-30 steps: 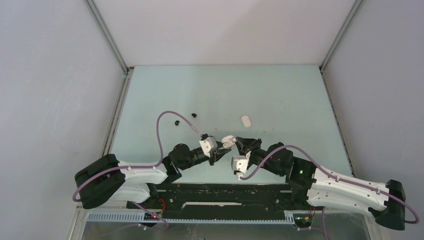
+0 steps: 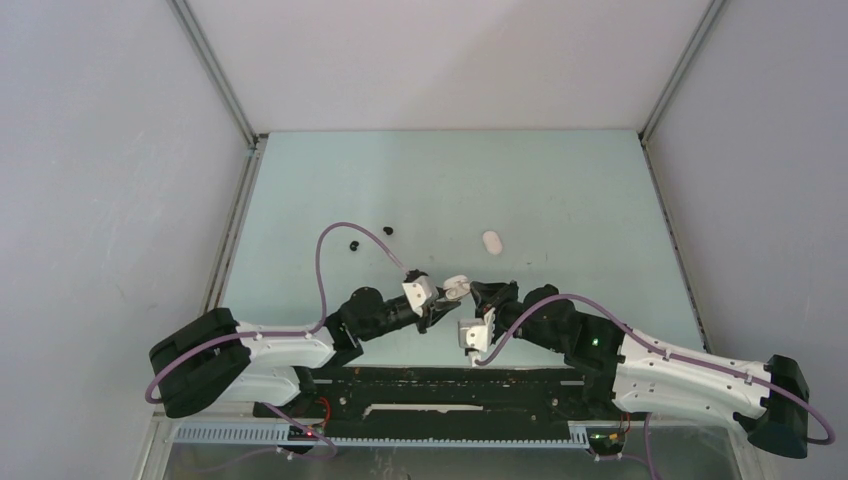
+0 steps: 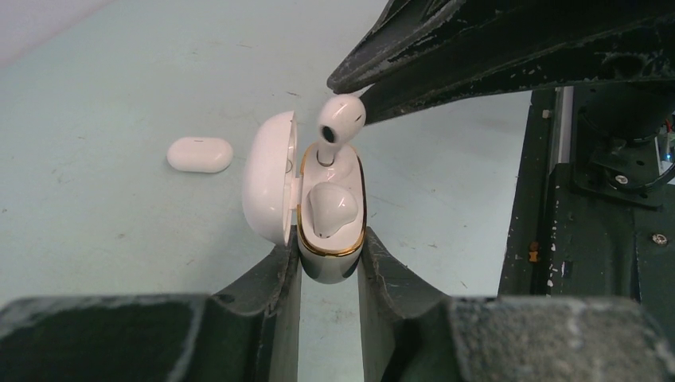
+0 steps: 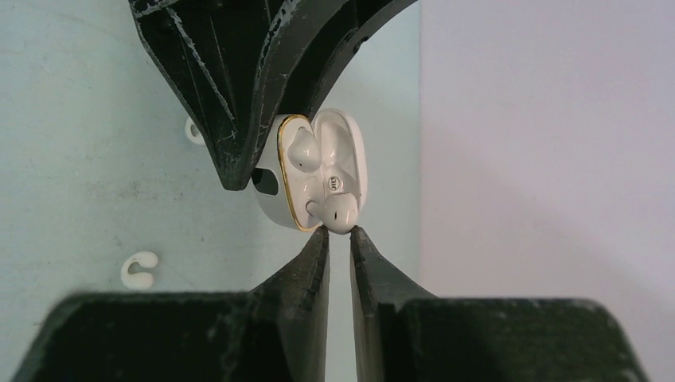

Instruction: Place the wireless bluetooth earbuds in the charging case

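My left gripper is shut on the open white charging case (image 3: 267,179), lid raised, held in the air near the table's front in the top view. One earbud (image 3: 333,208) sits in its well. The other earbud sticks up from the second well with its stem partly inside; in the right wrist view my right gripper has its fingertips at that earbud's head (image 4: 341,210), slightly parted. Whether they grip it is hard to tell.
A white oval object (image 2: 492,242) lies on the table behind the grippers. Two small black pieces (image 2: 354,246) lie at the left. The back of the table (image 2: 450,170) is clear.
The right arm has shifted slightly left and toward the front. The left gripper with the case has moved very slightly. Everything else looks the same.
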